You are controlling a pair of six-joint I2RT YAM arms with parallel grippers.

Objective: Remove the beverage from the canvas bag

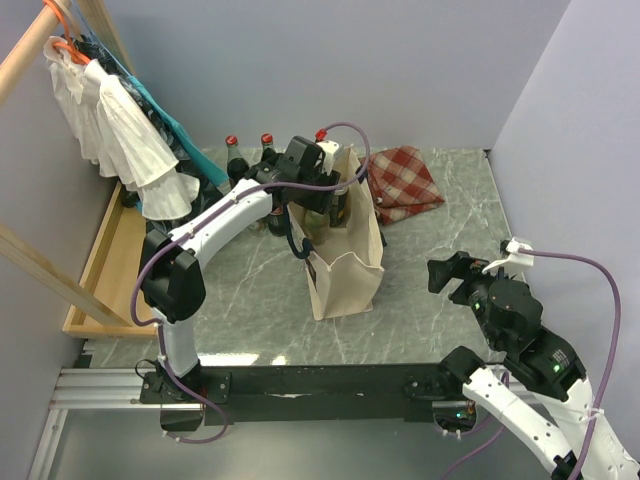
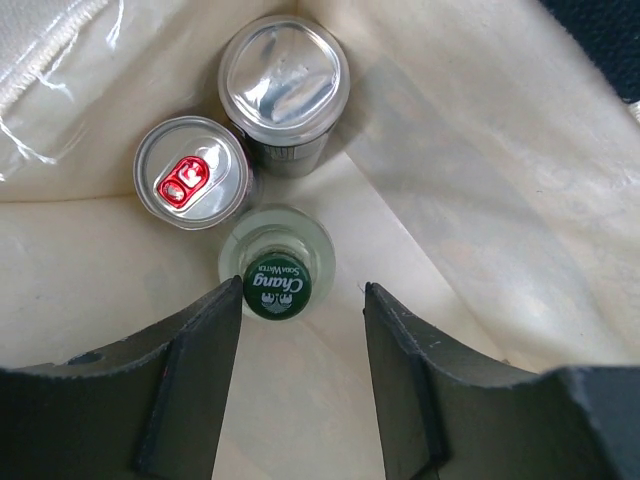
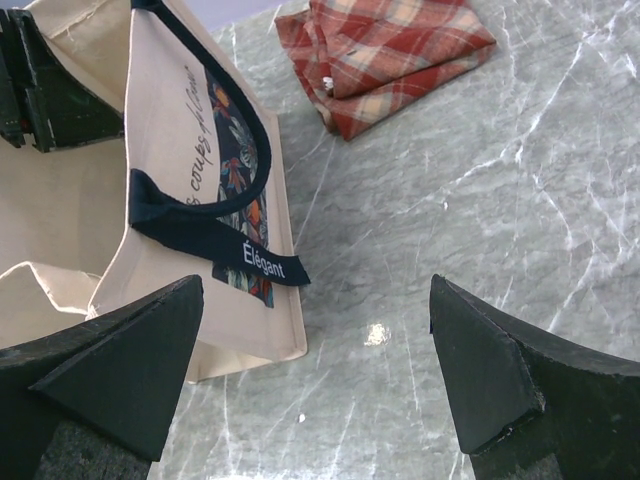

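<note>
The cream canvas bag [image 1: 346, 285] stands open-topped in the middle of the table. Inside it, the left wrist view shows a clear bottle with a green Chang cap [image 2: 278, 286], a can with a red tab [image 2: 193, 173] and a taller silver can [image 2: 284, 82] in the corner. My left gripper reaches into the bag, its fingers part open on either side of the bottle cap, the left one close to it and a gap at the right. Off to the bag's right, my right gripper hangs open above bare table, nothing between its fingers.
Red-capped bottles [image 1: 267, 150] stand just left of the bag. A folded red checked cloth [image 1: 403, 182] lies behind it on the right. A clothes rack with a wooden base [image 1: 100, 270] fills the left side. Table space right of the bag is clear.
</note>
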